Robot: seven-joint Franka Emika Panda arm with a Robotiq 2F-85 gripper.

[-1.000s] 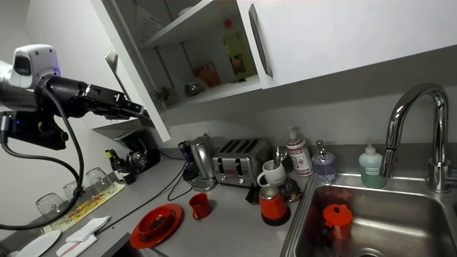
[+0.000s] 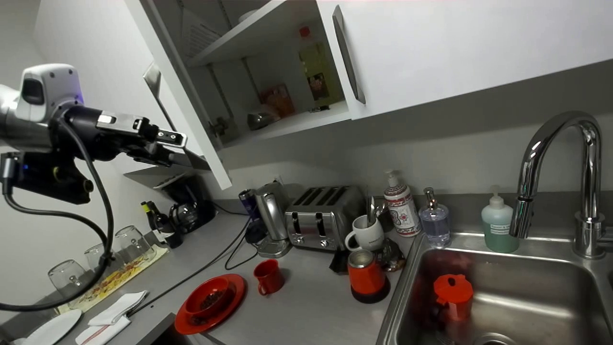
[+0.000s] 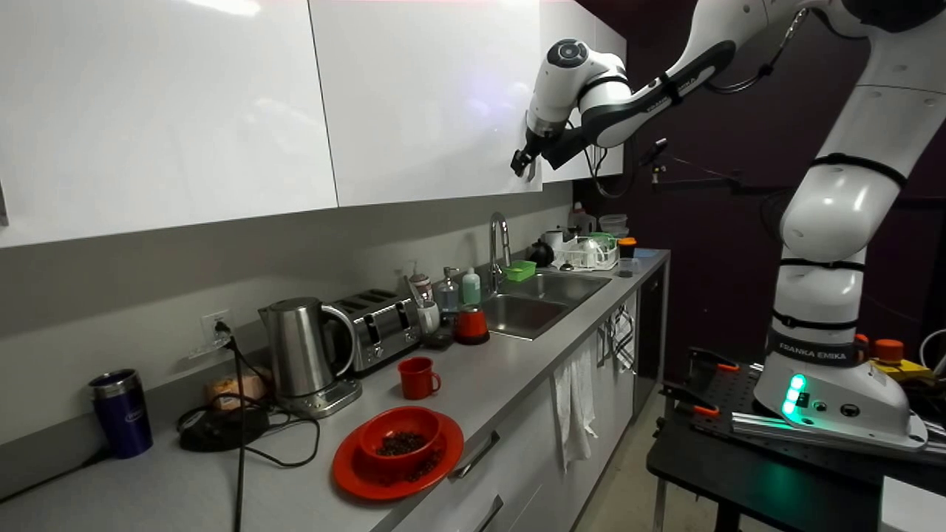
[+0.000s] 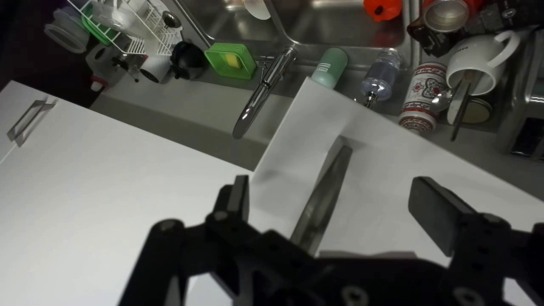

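A white cabinet door [image 4: 403, 168] stands partly open, its shelves showing in exterior view 1. On its face is a long grey metal handle [image 4: 326, 196], lying between my spread fingers as the wrist view looks at it. My gripper is open, with a dark finger [image 4: 237, 199] to the left of the handle and the other well to its right. How deep the fingertips reach along the handle is hard to tell. Exterior view 1 has the gripper [image 2: 179, 150] at the outer face of the door [image 2: 189, 97], near the handle's lower end.
Below are the sink [image 2: 534, 270] with its tall faucet [image 2: 526, 189], soap bottles, a toaster [image 2: 317, 221], a red mug [image 2: 268, 276] and a red plate [image 2: 238, 299]. A closed neighbouring door [image 4: 102, 194] lies left in the wrist view.
A second ago the fingers looked close together; now they are spread apart. The door's edge and handle have shifted slightly to the right in exterior view 1. The counter objects stay put.
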